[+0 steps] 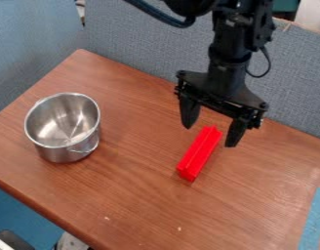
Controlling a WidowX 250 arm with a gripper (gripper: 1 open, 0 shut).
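My black gripper (211,128) is open above the wooden table, its two fingers straddling the upper end of a red oblong block (198,153), with nothing seen held between them. The block lies flat on the table, right of centre. A shiny steel pot (61,125) with a wire handle stands at the left of the table.
The wooden table (137,205) is clear between pot and block and at the front. A blue strip (312,217) lies at the right edge. A grey padded panel (137,54) borders the back, a bluish one the left.
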